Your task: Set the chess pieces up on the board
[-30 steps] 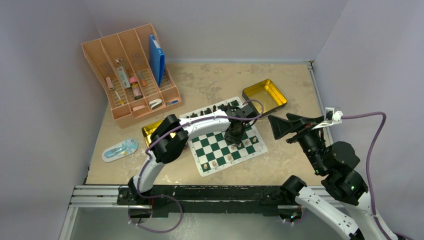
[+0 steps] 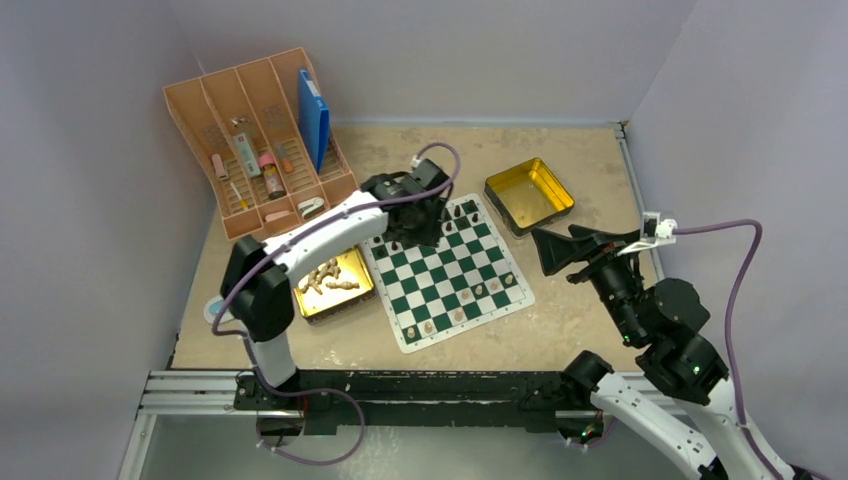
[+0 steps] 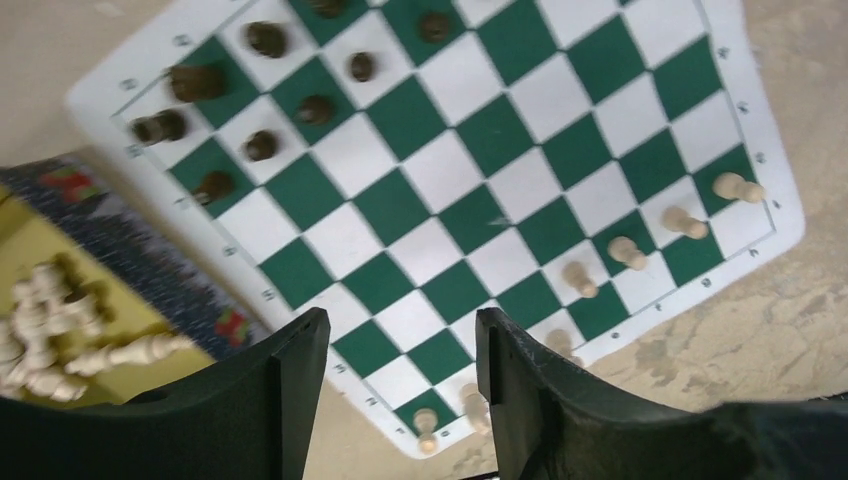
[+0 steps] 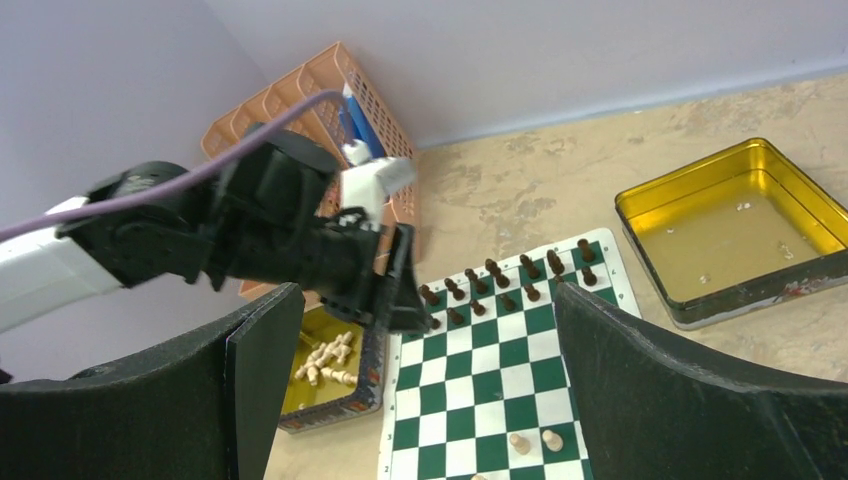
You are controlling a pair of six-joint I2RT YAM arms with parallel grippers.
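Observation:
The green-and-white chessboard (image 2: 445,276) lies mid-table. Dark pieces (image 3: 195,83) stand along its far side in two rows. Toward the near side is a line of light pawns (image 3: 627,252), several of them, one per square where they show. More light pieces (image 2: 340,285) lie heaped in the left gold tin (image 2: 322,314). My left gripper hangs open over the board, nothing between its fingers; from above, its arm covers part of the dark rows. Off the board's right side, my right gripper is raised and open, also empty.
A second gold tin (image 2: 530,195), empty, stands beyond the board's right corner. The tan organizer (image 2: 262,140) with a blue folder (image 2: 313,120) fills the back left. Bare table (image 2: 590,330) shows to the board's right.
From over the light pawns, my left arm has swung left and back toward the dark pieces and left tin, uncovering the board's near right. The right arm has barely shifted.

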